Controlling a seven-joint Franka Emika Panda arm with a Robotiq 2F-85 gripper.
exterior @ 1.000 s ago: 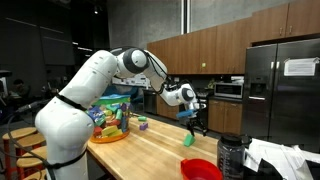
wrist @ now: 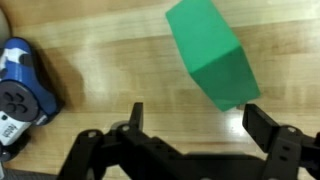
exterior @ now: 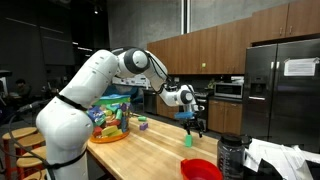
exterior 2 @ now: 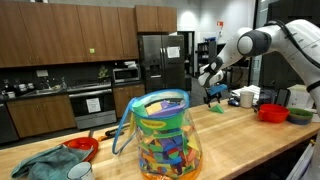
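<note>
A green block [wrist: 212,50] lies on the wooden table in the wrist view, set at a slant and just beyond my fingertips. My gripper is open, its two dark fingers wide apart with only bare tabletop between them. In exterior view 1 the green block [exterior: 188,140] is on the table close below the gripper [exterior: 193,129]. Exterior view 2 shows the green block [exterior 2: 217,108] small, near the gripper at the table's far part.
A blue, black and white device [wrist: 28,90] lies left in the wrist view. The red bowl [exterior: 188,170] and a black canister [exterior: 231,155] stand at the table's front right in exterior view 1. A tub of colourful things [exterior: 108,120] sits at the left; the middle tabletop is clear.
The green block looks tilted a second ago and more upright now in exterior view 1. My gripper, close above it, has shifted only slightly.
</note>
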